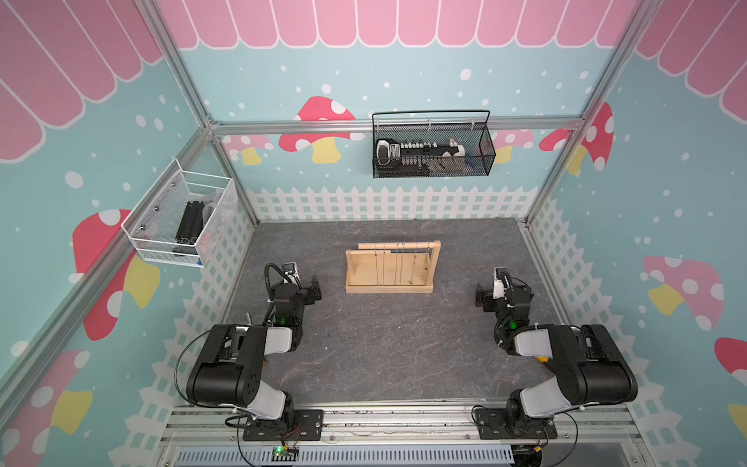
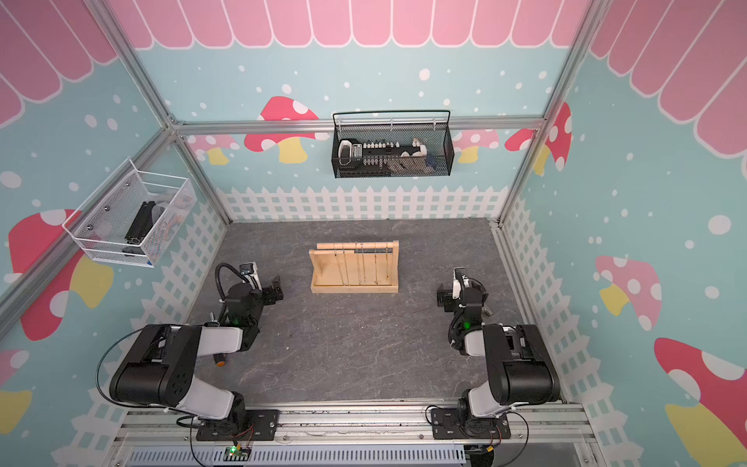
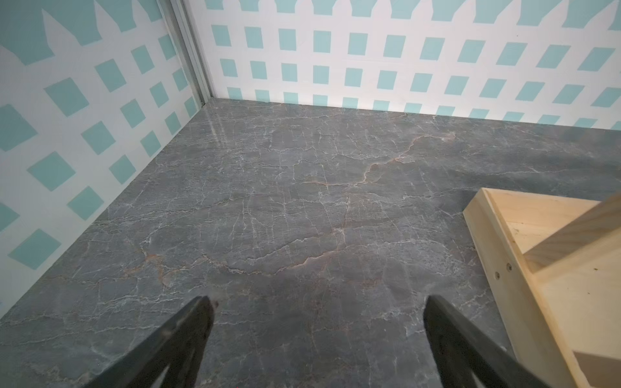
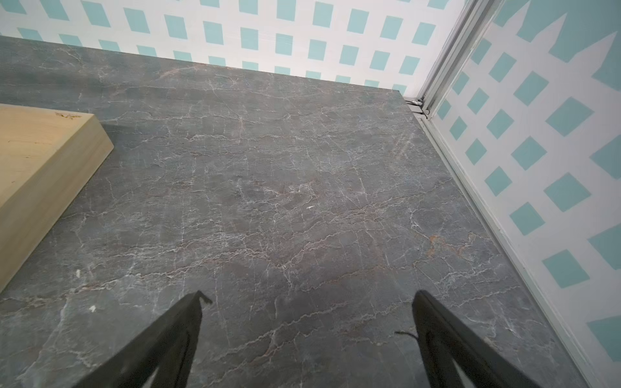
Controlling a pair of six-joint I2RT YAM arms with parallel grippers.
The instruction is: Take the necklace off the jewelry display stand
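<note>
A wooden jewelry display stand [image 1: 389, 288] sits at the middle of the dark table, with several thin necklaces [image 2: 362, 268] hanging from its bars; part of its frame [image 3: 511, 271] shows in the left wrist view, and its corner [image 4: 58, 168] in the right wrist view. My left gripper is open and empty, low over the table just left of the stand. My right gripper is open and empty, to the right of the stand, with bare table between its fingers.
A black wire basket [image 1: 433, 171] hangs on the back wall and a white wire basket [image 1: 167, 253] on the left wall. The table [image 1: 373, 350] is clear in front of the stand and behind it. Fenced-pattern walls bound the sides and back.
</note>
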